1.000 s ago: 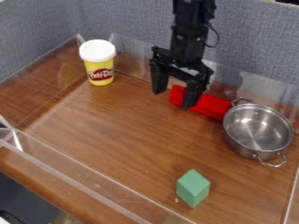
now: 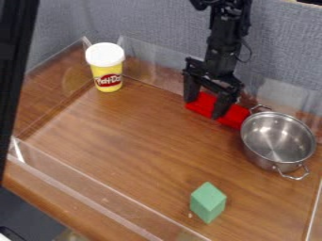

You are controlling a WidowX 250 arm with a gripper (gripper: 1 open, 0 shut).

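The black gripper (image 2: 212, 92) reaches down at the back of the table, its fingers around a red bar-shaped block (image 2: 233, 118); whether it grips the block is unclear. A steel pot (image 2: 277, 141) with handles stands to the right of the block. A green block (image 2: 208, 202) lies at the front. A Play-Doh tub (image 2: 107, 73) with a white lid stands at the back left.
The wooden table (image 2: 113, 151) has a wide clear area in the middle and left. Clear low walls border it, and a grey panel stands behind.
Over the last second the gripper has moved right and down onto the red block. The pot, tub and green block have not moved.
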